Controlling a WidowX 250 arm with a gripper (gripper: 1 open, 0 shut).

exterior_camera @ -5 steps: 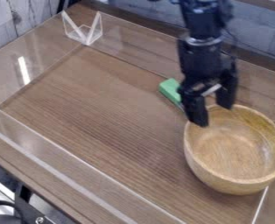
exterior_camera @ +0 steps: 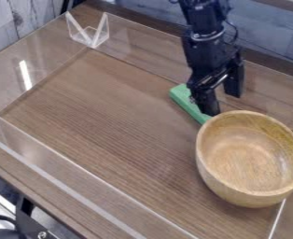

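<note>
My black gripper (exterior_camera: 216,89) hangs from the top of the camera view, open, its fingers low over a green bar-shaped object (exterior_camera: 187,100) on the wooden table (exterior_camera: 87,131). The green object lies tilted just left of and behind a large tan bowl (exterior_camera: 246,163), partly hidden by the gripper and the bowl. Whether the fingers touch the green object I cannot tell.
A small clear V-shaped plastic item (exterior_camera: 90,31) stands at the back left. The left and middle of the table are otherwise clear. Dark cables show at the lower left corner, beyond the table edge.
My gripper has moved from over the bowl, back and to the left, to the green object. In the last second it has shifted only slightly.
</note>
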